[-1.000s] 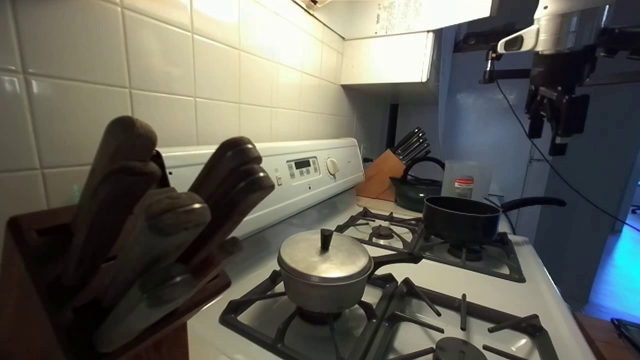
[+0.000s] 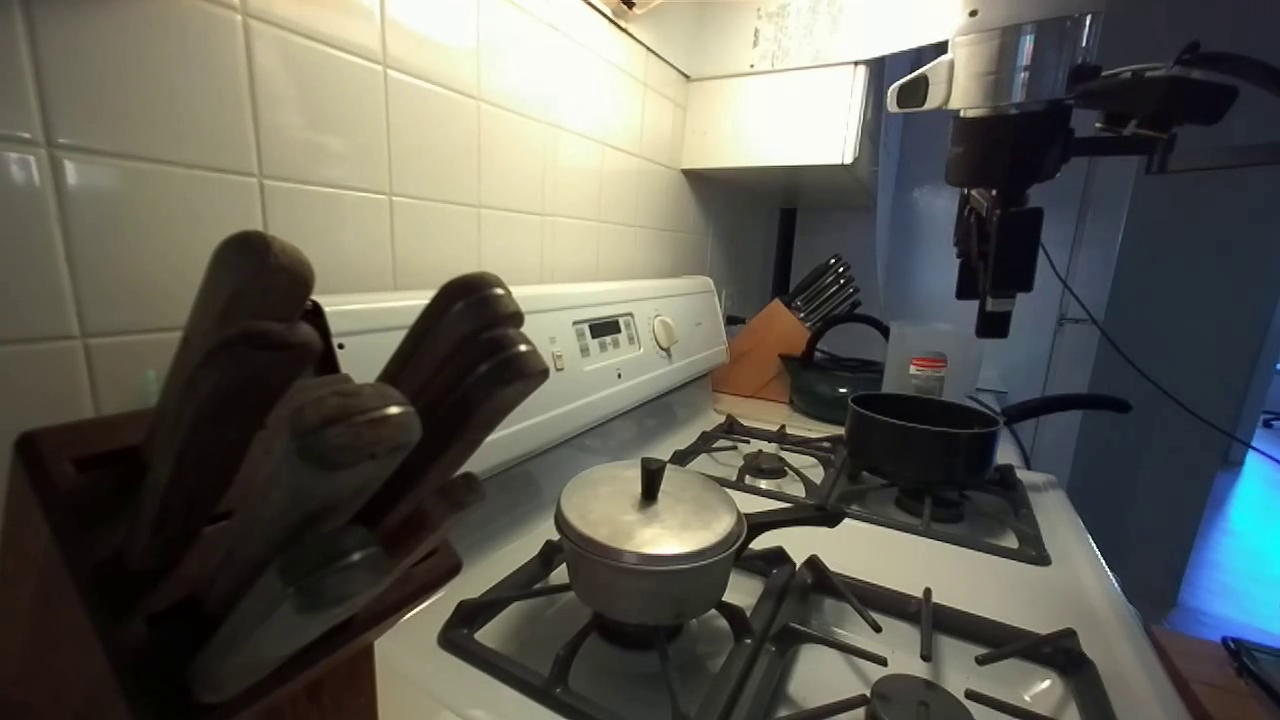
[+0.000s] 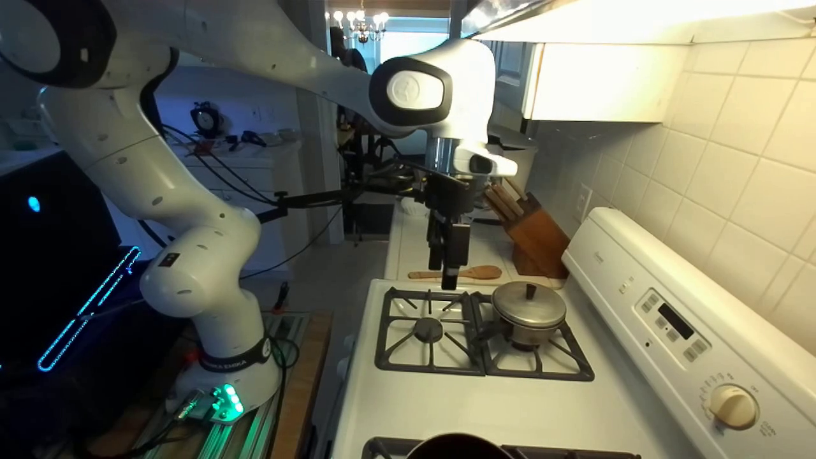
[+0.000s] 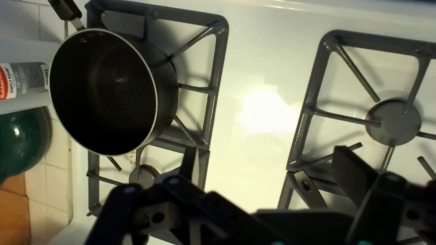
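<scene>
My gripper (image 2: 984,310) hangs above the stove, open and empty. In the wrist view its dark fingers stand wide apart, the left fingertip (image 4: 188,157) over the grate and the right one far to the right. A black saucepan (image 4: 106,90) without a lid sits on a burner, its inside dark and apparently empty. From exterior view 1 the same saucepan (image 2: 918,442) stands below the gripper, handle pointing right. A silver pot (image 2: 648,582) with a black-knobbed lid (image 2: 654,510) rests on another burner. In exterior view 2 the gripper (image 3: 443,275) appears left of this pot (image 3: 531,333).
A green kettle (image 2: 828,386) and a knife block (image 2: 758,350) stand behind the saucepan, near a translucent container (image 2: 930,360). Another knife block (image 3: 539,241) and a wooden spoon (image 3: 482,272) are at the opposite end. The burner grate (image 3: 390,329) left of the silver pot is bare.
My gripper has moved left and slightly down in exterior view 1, and its wrist has turned. Both pots stand where they were.
</scene>
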